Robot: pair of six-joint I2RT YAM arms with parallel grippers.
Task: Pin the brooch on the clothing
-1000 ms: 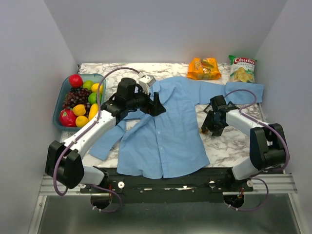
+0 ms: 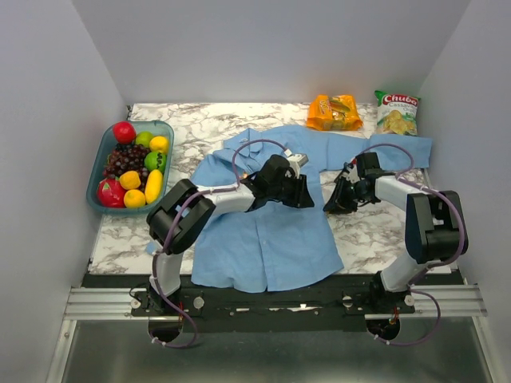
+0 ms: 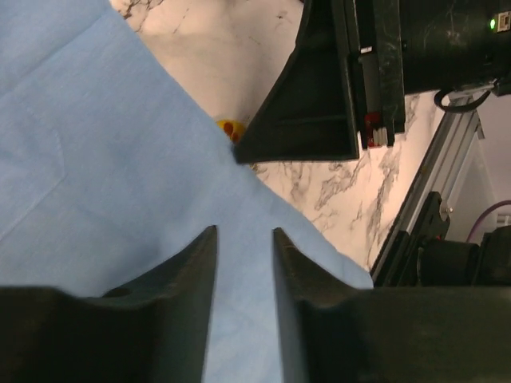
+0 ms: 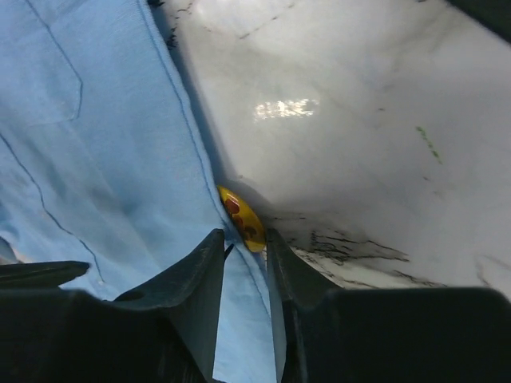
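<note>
The light blue shirt (image 2: 295, 247) lies spread on the marble table. At its right edge rests the brooch, yellow-orange with dark red marks; part of it also shows beside the right gripper's tip in the left wrist view, brooch (image 3: 231, 128). My right gripper is part open, its fingertips at the brooch's near end and the shirt's hem. Whether they touch it, I cannot tell. Over the shirt, left of that edge, my left gripper stands part open with only blue cloth seen between its fingers. The brooch's pin is not discernible.
A teal basket of fruit (image 2: 96, 179) stands at the far left. An orange snack bag (image 2: 335, 112) and a chips bag (image 2: 397, 113) lie at the back right. Both grippers are close together, with bare marble (image 2: 375, 243) to the right of the shirt.
The left arm has swung right across the shirt, bringing its gripper near its right edge. The right gripper has shifted slightly left and turned at the brooch, now hiding it from above.
</note>
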